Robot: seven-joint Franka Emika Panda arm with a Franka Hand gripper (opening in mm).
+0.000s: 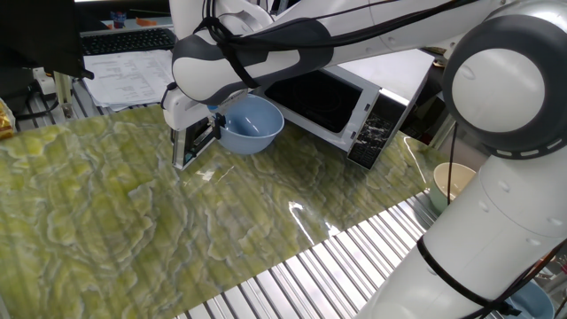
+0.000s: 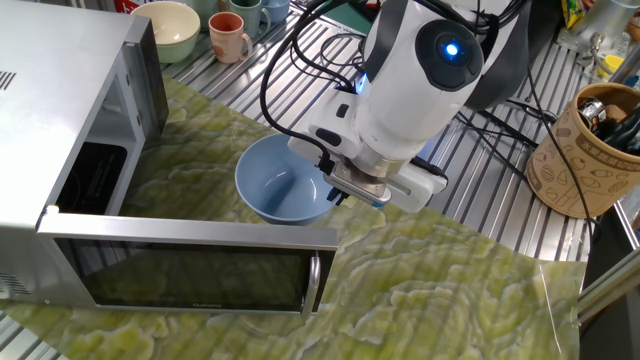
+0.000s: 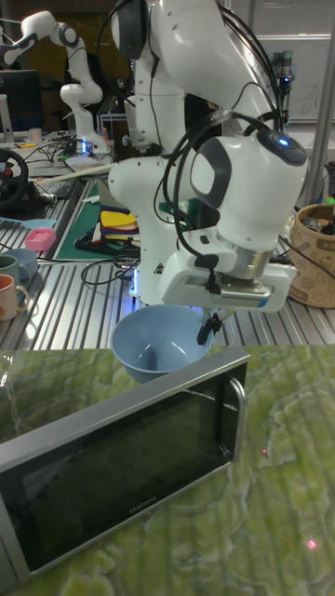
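A light blue bowl (image 1: 252,124) sits on the green marbled mat, in front of the opening of a white microwave. My gripper (image 3: 209,328) points down at the bowl's side, its dark fingertips close to the rim in exterior view 3. From above, in exterior view 2, the wrist covers most of the gripper and only a dark tip shows beside the bowl (image 2: 283,180). Whether the fingers clasp the rim or stand just beside it cannot be made out. The bowl looks upright, with no contents visible.
The microwave door (image 2: 190,268) stands wide open, reaching out close to the bowl. A cream bowl (image 2: 168,30) and mugs (image 2: 229,38) are beyond the microwave. A brown utensil bucket (image 2: 570,165) stands on the opposite side. Much of the mat (image 1: 97,213) is bare.
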